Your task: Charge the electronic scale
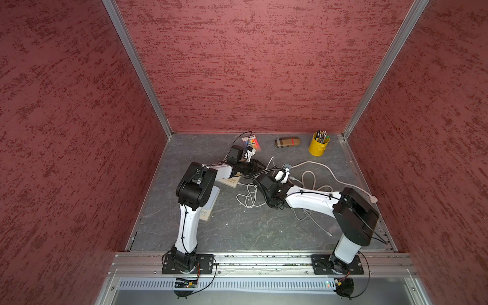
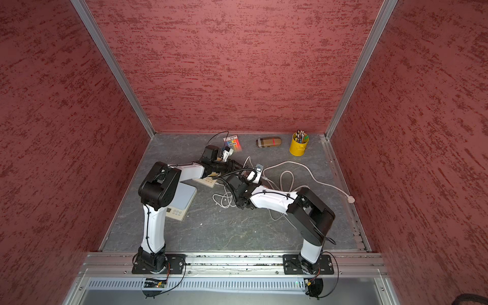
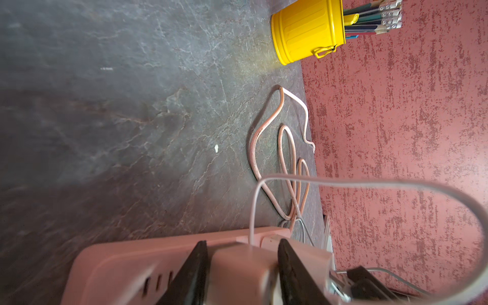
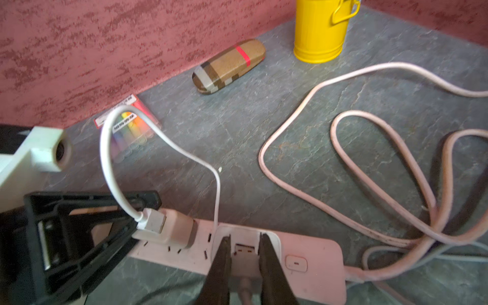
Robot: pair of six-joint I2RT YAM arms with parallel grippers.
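Note:
A white power strip (image 4: 315, 254) lies on the table in the right wrist view. One adapter (image 4: 178, 228) with a white cable stands on its left part, beside a second adapter (image 4: 272, 243) with a USB port. My right gripper is shut on a cable's USB plug (image 4: 245, 264), lined up close to that port; whether they touch I cannot tell. My left gripper is open, its fingers on either side of the cabled adapter (image 3: 239, 269). An electronic scale (image 2: 181, 198) lies on the left, partly covered by the left arm; a similar beige device (image 2: 207, 181) lies beyond.
Loose white cables (image 1: 249, 195) lie in the middle and on the right. A yellow pencil bucket (image 1: 318, 147), a patterned case (image 1: 287, 142) and a marker pack (image 1: 251, 142) stand along the back. The front middle table is clear.

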